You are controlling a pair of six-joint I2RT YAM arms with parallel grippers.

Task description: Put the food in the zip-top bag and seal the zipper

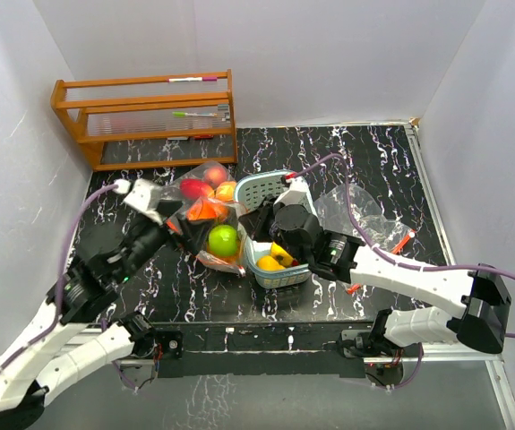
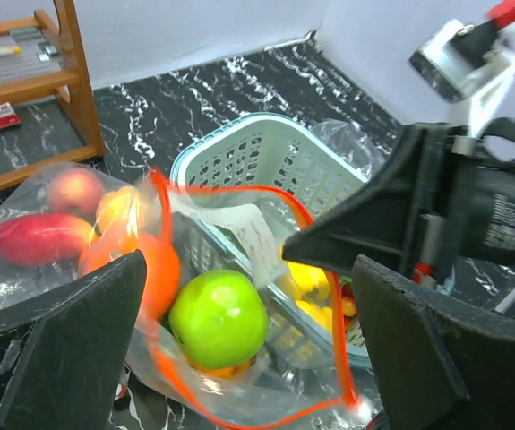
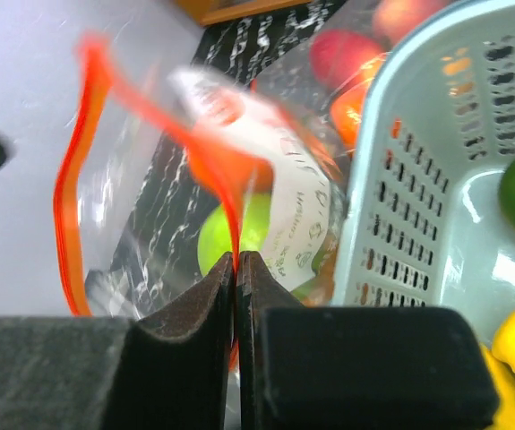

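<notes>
A clear zip top bag [image 2: 38, 269] with an orange zipper edge [image 2: 339, 331] holds a green fruit [image 2: 219, 319], an orange one [image 2: 154, 273], a red one [image 2: 42, 238] and peach-coloured pieces. Its mouth gapes toward the left wrist camera. In the right wrist view my right gripper is shut on the orange zipper edge. My left gripper stands open, its wide-apart fingers [image 2: 69, 345] framing the bag mouth, and nothing is pinched between them. From above, the left gripper [image 1: 190, 235] is blurred at the bag's left side.
A pale green basket [image 1: 279, 280] with yellow food [image 1: 270, 263] stands just right of the bag. Another clear bag [image 1: 356, 210] lies flat at the right. A wooden rack [image 1: 141, 134] stands at the back left. Free table shows along the front.
</notes>
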